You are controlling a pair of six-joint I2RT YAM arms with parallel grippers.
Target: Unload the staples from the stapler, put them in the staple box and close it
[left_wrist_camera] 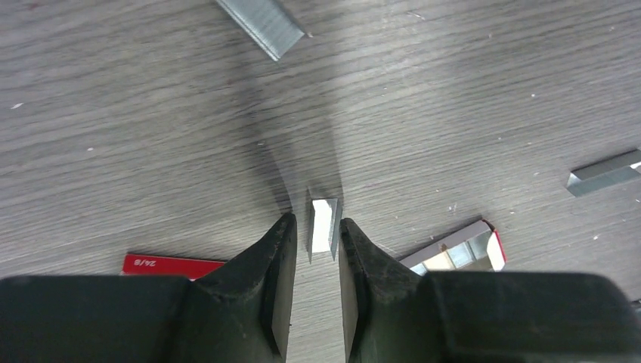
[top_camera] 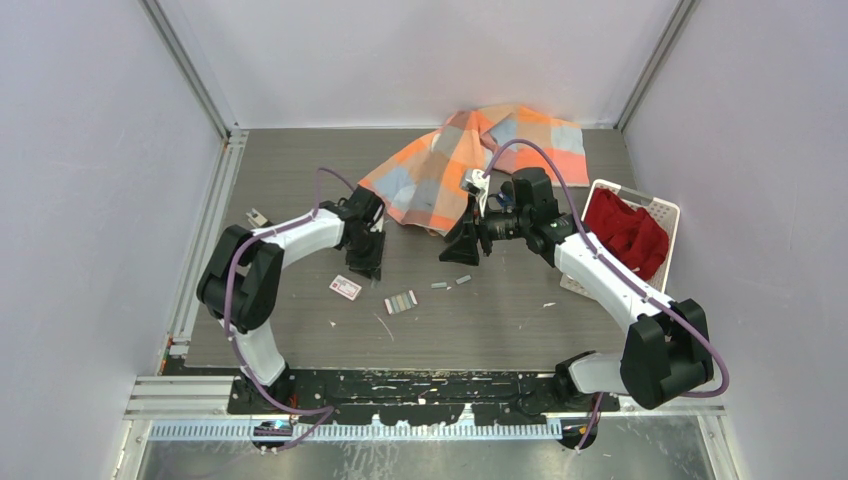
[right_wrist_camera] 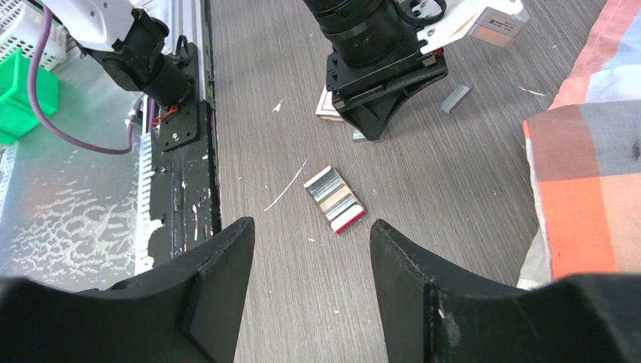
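Note:
My left gripper (top_camera: 372, 272) is low over the table at centre-left; in the left wrist view its fingers are nearly closed on a small silver staple strip (left_wrist_camera: 323, 225) at their tips. Other strips lie loose (left_wrist_camera: 261, 24) and at the right (left_wrist_camera: 605, 173). A red-and-white box (top_camera: 345, 287) and a box of striped strips (top_camera: 400, 301) are nearby. My right gripper hangs open above the table, nothing between its fingers. I cannot make out the stapler clearly.
A checked cloth (top_camera: 430, 180) covers the back middle. A white basket (top_camera: 660, 215) with red fabric stands at the right. The front right of the table is mostly clear.

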